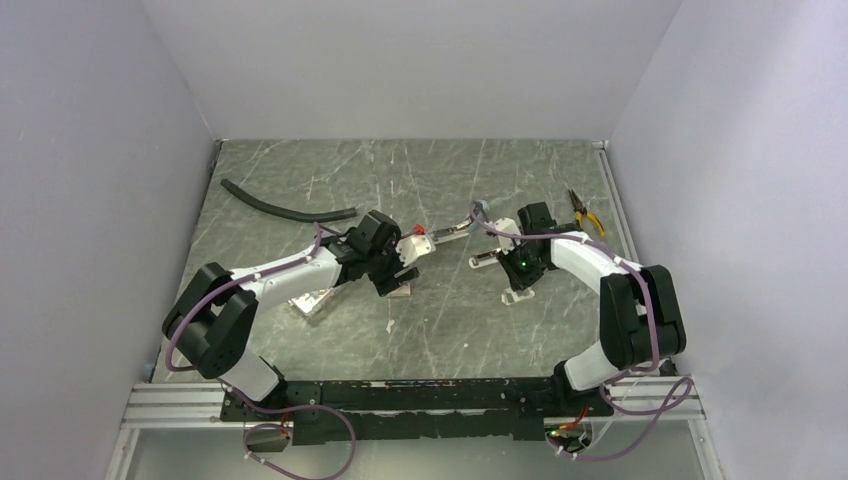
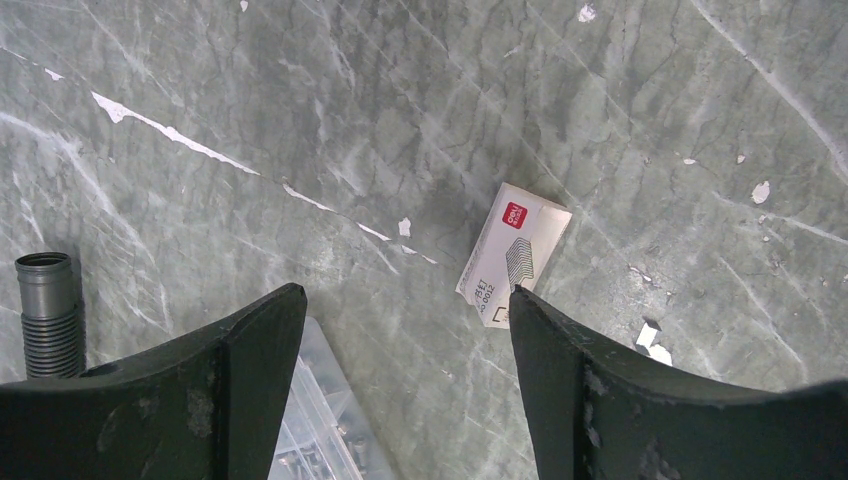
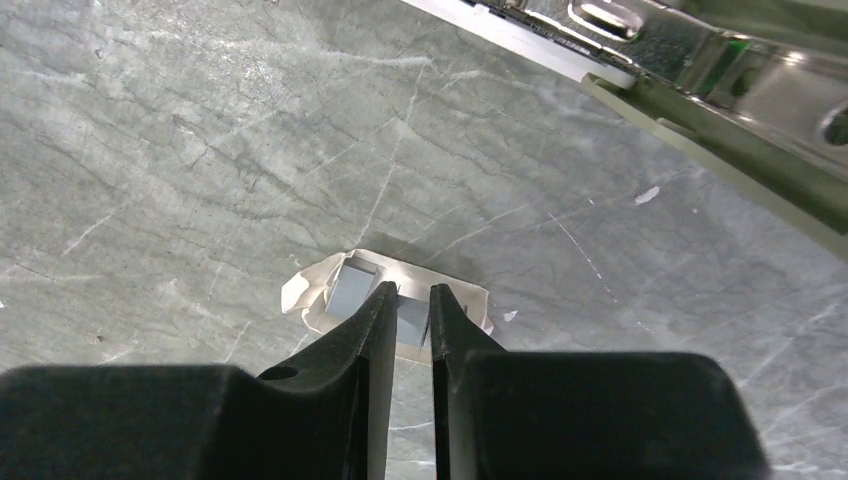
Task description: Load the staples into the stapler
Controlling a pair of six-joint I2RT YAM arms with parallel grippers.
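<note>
An opened staple box (image 3: pixel 450 285) with blocks of staples (image 3: pixel 349 290) lies on the table, with the fingertips of my right gripper over it, slightly apart; whether a staple block is between them cannot be told. The opened stapler (image 3: pixel 760 120) lies beyond it at the upper right of the right wrist view, also near the middle of the top view (image 1: pixel 453 232). My left gripper stands open over the table, with a closed staple box (image 2: pixel 500 260) below it, nothing visible between its fingers.
A clear plastic case (image 1: pixel 308 302) lies under the left arm. A dark hose (image 1: pixel 280 209) is at the back left, yellow pliers (image 1: pixel 590 217) at the back right. The front middle of the table is mostly clear.
</note>
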